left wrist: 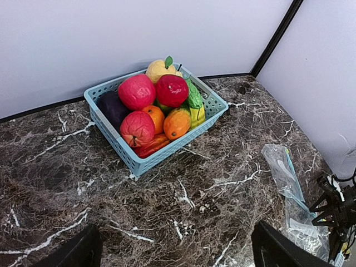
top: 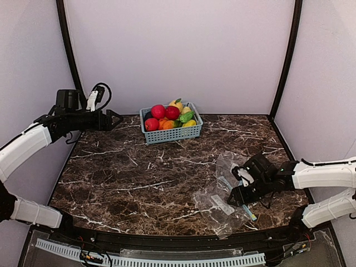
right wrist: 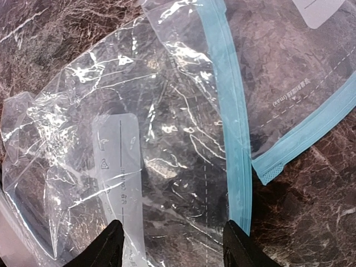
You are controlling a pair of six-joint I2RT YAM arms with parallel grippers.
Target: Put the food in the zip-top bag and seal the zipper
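Two clear zip top bags with light-blue zipper strips lie overlapping at the table's right front; the nearer bag (top: pixel 217 217) (right wrist: pixel 178 189) has a pale label. My right gripper (top: pixel 238 194) is low over that bag beside its zipper, fingers apart with no object visibly held between them. My left gripper (top: pixel 110 119) hangs open above the left back of the table, empty. A blue basket (top: pixel 172 133) (left wrist: pixel 133 158) at the back holds toy food: apples, oranges, pears, a green item and other pieces.
The marble table (top: pixel 128 178) is clear in its middle and left. Walls stand at the back and both sides. The table's front edge (top: pixel 167 236) runs just below the bags.
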